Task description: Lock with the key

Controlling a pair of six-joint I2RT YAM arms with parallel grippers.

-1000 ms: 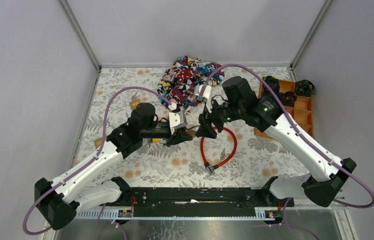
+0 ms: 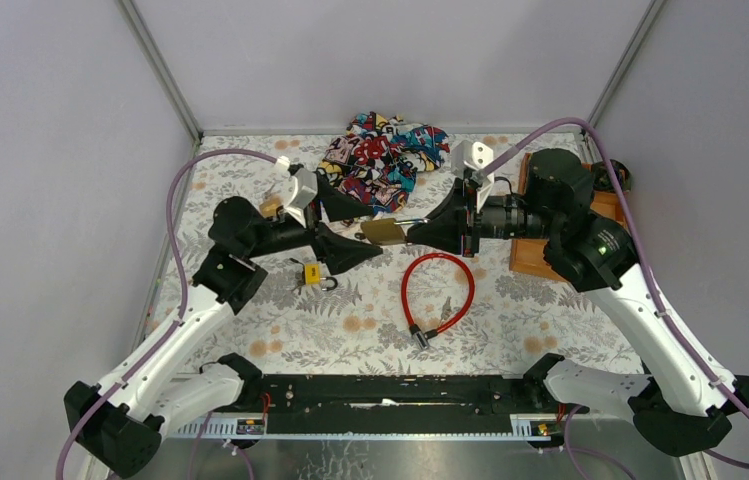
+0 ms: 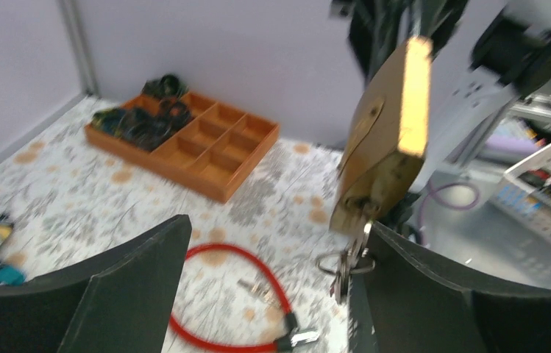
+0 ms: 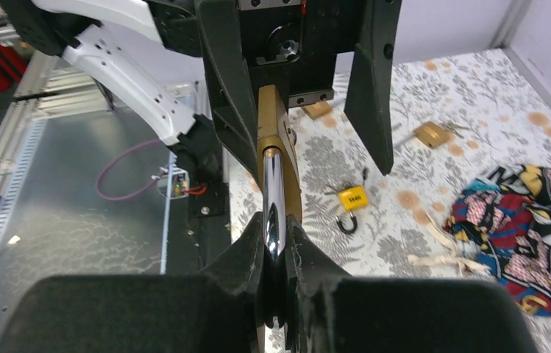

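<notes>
A brass padlock [image 2: 384,232] hangs in the air between my two arms. My right gripper [image 2: 422,230] is shut on its steel shackle [image 4: 274,202]. In the left wrist view the padlock [image 3: 386,129] points its bottom toward me, and a key with a small ring [image 3: 347,268] sticks out of it. My left gripper [image 2: 372,232] stands open near the padlock's key end. Its fingers [image 4: 228,110] are wide apart in the right wrist view, with the padlock body close to one of them. Whether that finger touches the lock or key, I cannot tell.
Below the arms lie a red cable lock [image 2: 405,285] and a yellow padlock [image 2: 311,272]. Another brass padlock [image 4: 432,134] rests on the table. A patterned cloth [image 2: 375,160] is at the back, and a wooden compartment tray [image 3: 213,173] with dark coils at the right.
Before, both grippers met close together over the table's middle. Now the left gripper has opened wide, and the right has moved right and turned, with the padlock in it.
</notes>
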